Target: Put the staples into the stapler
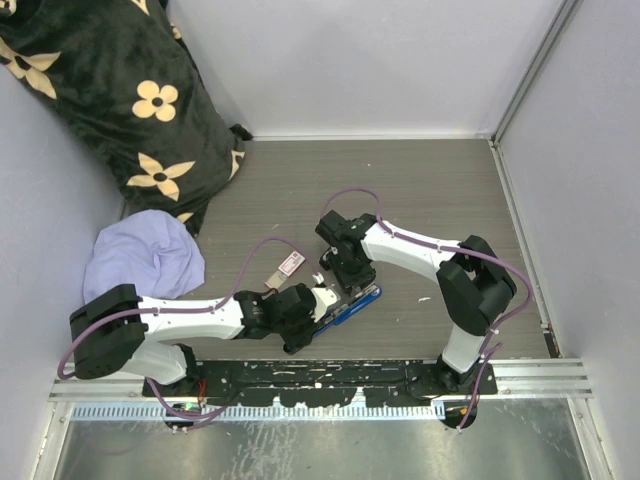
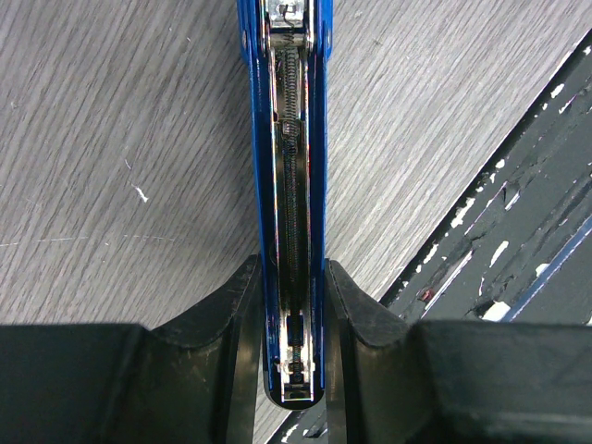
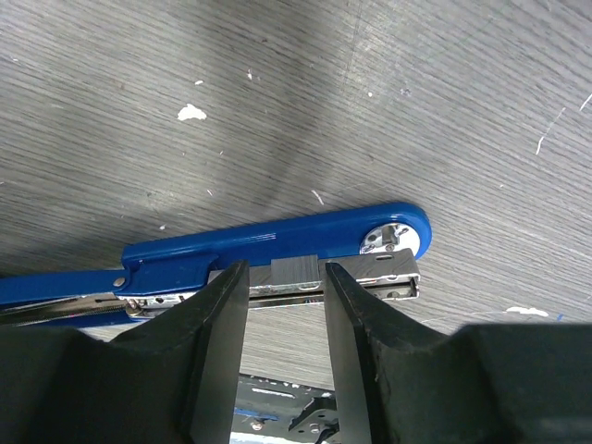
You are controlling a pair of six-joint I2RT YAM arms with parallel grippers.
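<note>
The blue stapler (image 1: pixel 357 306) lies opened out on the table, slanting up to the right in the top view. Its blue top arm (image 2: pixel 314 185), with a spring (image 2: pixel 291 120) running down its channel, is gripped near the end by my left gripper. In the right wrist view, a short grey staple strip (image 3: pixel 295 270) sits at the metal magazine (image 3: pixel 370 268) of the stapler base. My right gripper is over it, part open, one finger to each side of the strip with small gaps showing. Whether the strip is fully seated cannot be told.
A small staple box (image 1: pixel 291 263) with a pale piece (image 1: pixel 277 280) beside it lies left of the stapler. A lilac cloth (image 1: pixel 145 255) and a dark flowered cushion (image 1: pixel 150 130) fill the left side. The table behind the arms is clear.
</note>
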